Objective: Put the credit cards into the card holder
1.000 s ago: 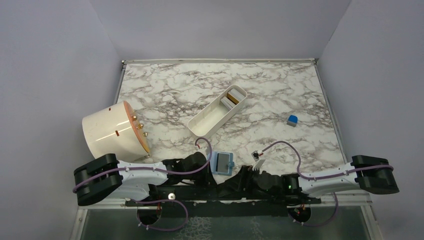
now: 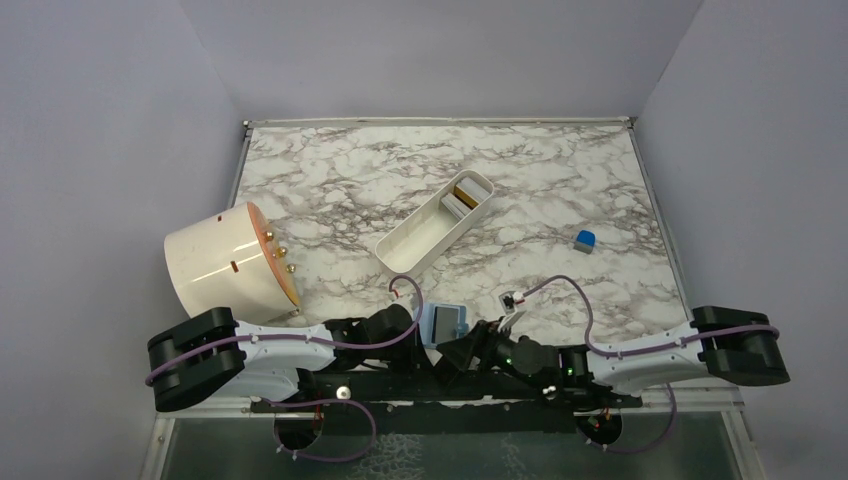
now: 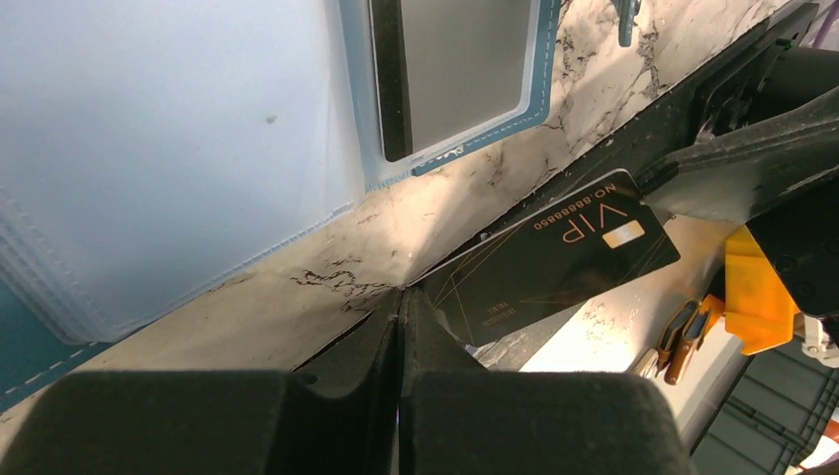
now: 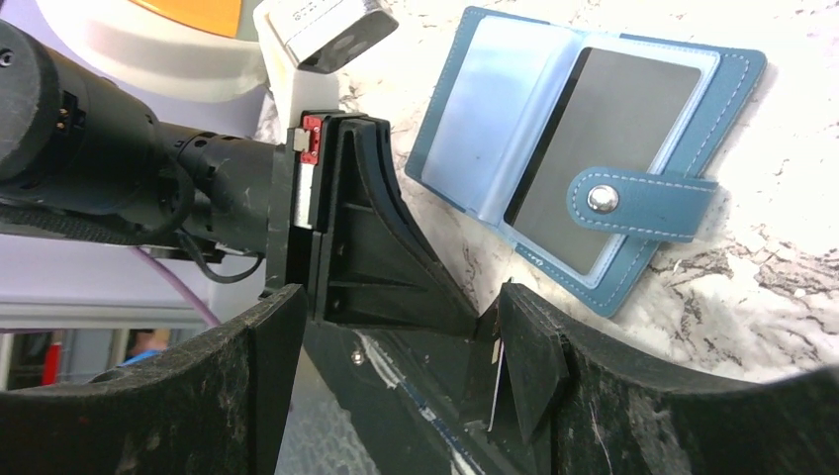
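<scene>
A black VIP card (image 3: 569,247) is pinched at one end by my left gripper, whose fingers are pressed together. Its other end reaches toward a dark finger of the right gripper. Seen nearly edge-on in the right wrist view, the card (image 4: 498,381) stands between the right gripper's (image 4: 401,297) spread fingers, close to the right-hand one; contact there is unclear. The blue card holder (image 4: 727,119) lies open on the table beside the left gripper's tips, clear sleeves and a dark pocket facing up, strap with snap at one side.
Behind the holder a white tray (image 2: 410,245) holds several cards (image 2: 468,192) at its far end. A cream drum-shaped object (image 2: 225,262) stands left, a small blue block (image 2: 585,240) right. Open marble table lies around them.
The right gripper has shifted a little left, nearer the left gripper and the holder. The left arm, holder and tray stay where they were.
</scene>
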